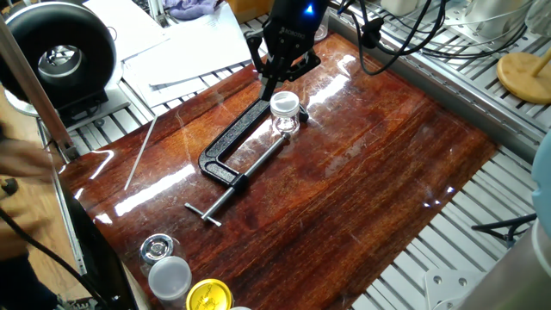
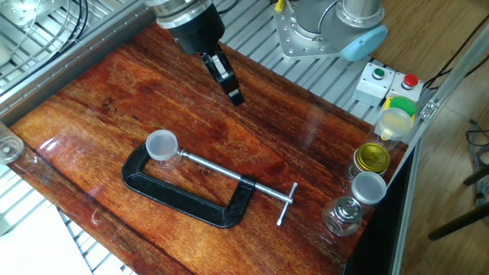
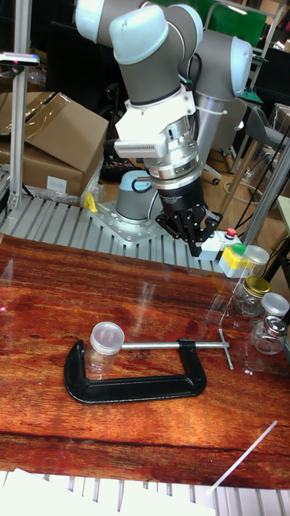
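Note:
A black C-clamp with a silver screw and T-bar lies flat on the glossy wooden board. Within its jaw area stands a clear jar with a whitish lid, upright, at the end of the screw; whether the screw touches the glass I cannot tell. My gripper hangs in the air above the board, apart from clamp and jar. Its fingers are together, pointing downward, and nothing shows between them. In the third exterior view the gripper appears beyond the clamp, towards the robot's base.
Several jars cluster at one board edge, including a gold-lidded jar, a white-lidded jar and a silver-topped jar. Control buttons stand off the board near the base. Another clear jar is at the opposite edge. Much of the board is bare.

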